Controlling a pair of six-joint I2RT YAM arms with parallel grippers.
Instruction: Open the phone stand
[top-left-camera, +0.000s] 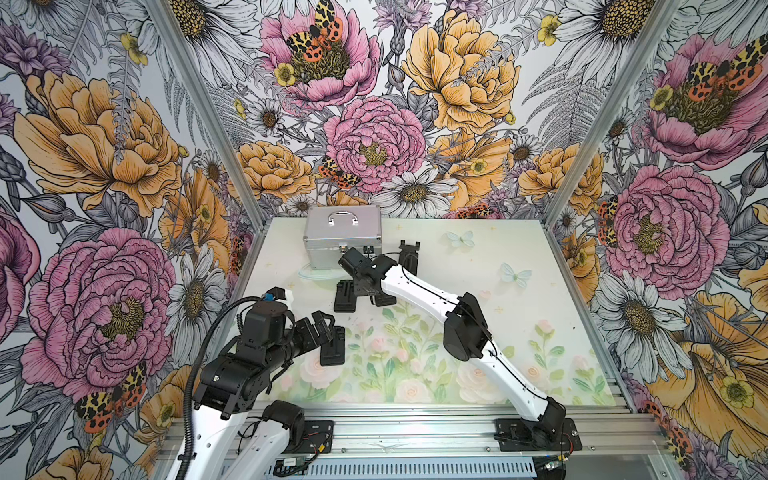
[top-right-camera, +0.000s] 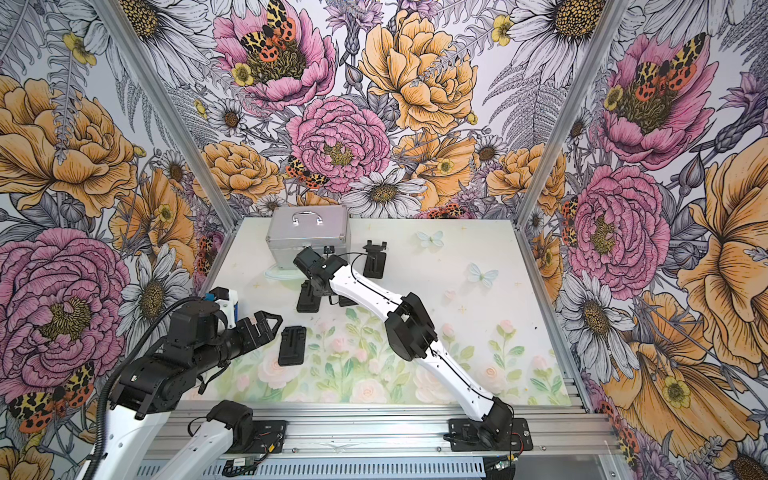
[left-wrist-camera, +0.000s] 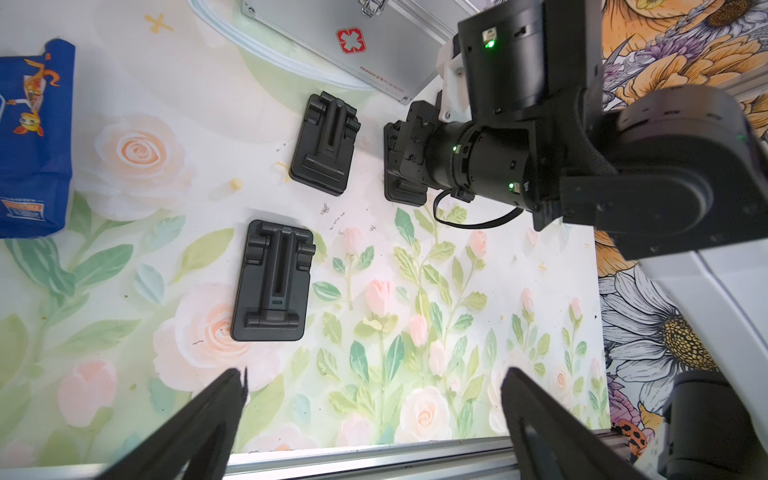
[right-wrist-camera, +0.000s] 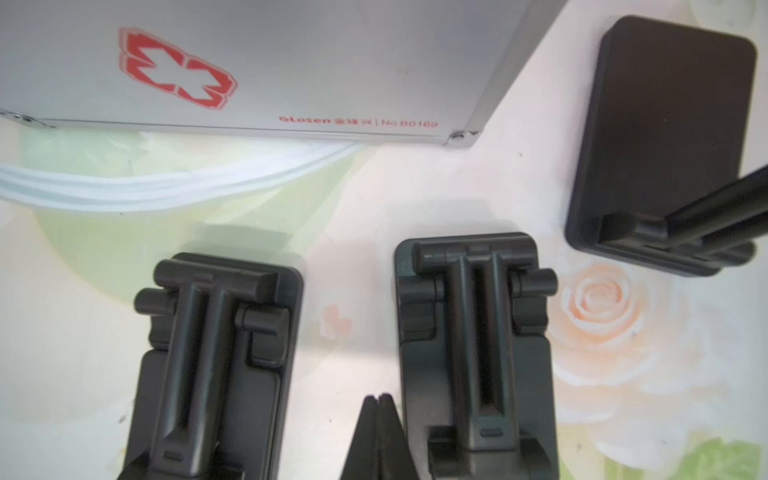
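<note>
Two black folded phone stands lie side by side in the right wrist view: a left one (right-wrist-camera: 204, 368) and a middle one (right-wrist-camera: 488, 344). Between them is my right gripper, its tips together with nothing held. The middle stand is outside the fingers, just to their right. Farther right, a third stand (right-wrist-camera: 664, 136) has its arm raised from the base. Another folded stand (left-wrist-camera: 274, 280) lies nearer the front in the left wrist view. My left gripper is open and empty, its fingers wide apart.
A silver case (top-left-camera: 344, 236) stands at the back left, close behind the stands. A blue packet (left-wrist-camera: 36, 140) shows at the left of the left wrist view. The table's right half (top-left-camera: 512, 312) is clear apart from the right arm above it.
</note>
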